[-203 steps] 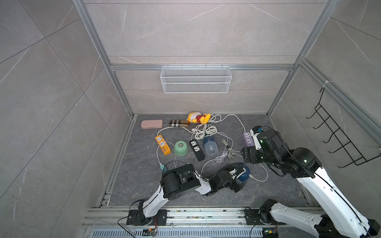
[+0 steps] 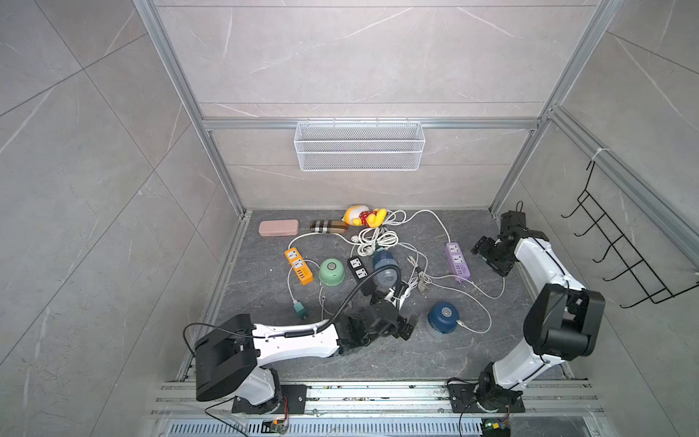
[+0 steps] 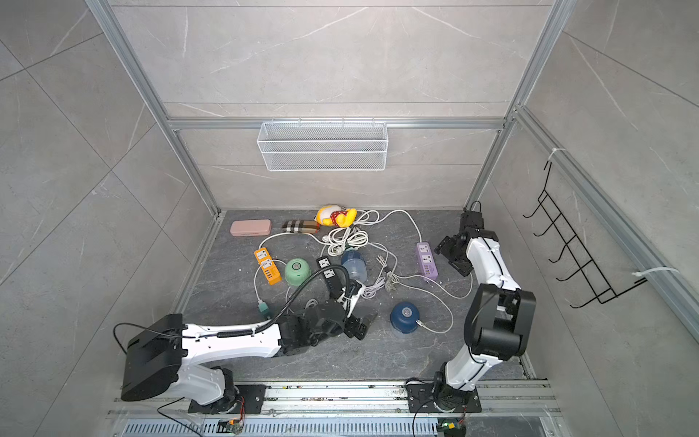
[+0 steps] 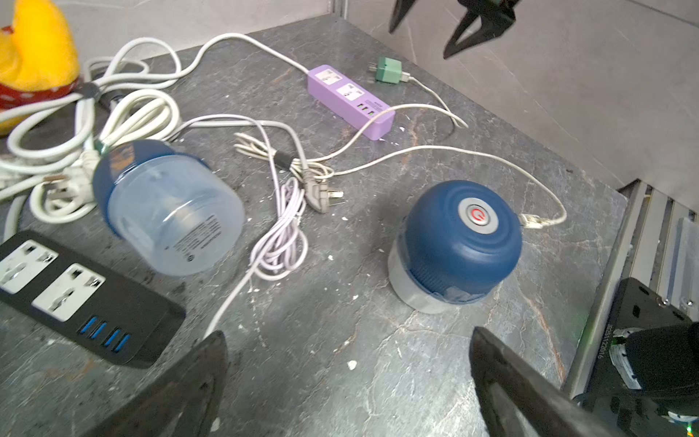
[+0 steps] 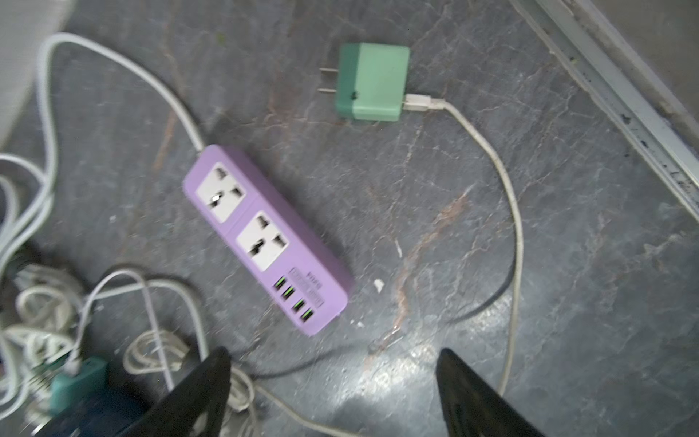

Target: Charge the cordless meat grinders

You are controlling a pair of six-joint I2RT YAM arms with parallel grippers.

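A blue-topped grinder stands upright on the floor with a white cable in its side. Left of it, my left gripper is open and empty, its fingers apart in the left wrist view. A second blue grinder with a clear cup lies near a black power strip. The green grinder is farther left, by an orange strip. My right gripper hangs part open over the right side, nothing between its fingers. In its view lie a purple strip and a green plug adapter with its cable attached, the prongs free.
Coiled white cables and a yellow toy crowd the back. A pink case and a teal adapter are at left. The front floor is largely clear. Black hooks hang on the right wall.
My left gripper has drawn left, away from the upright blue grinder. My right arm has folded in, its gripper shifting right and toward the back; the purple strip is uncovered from above.
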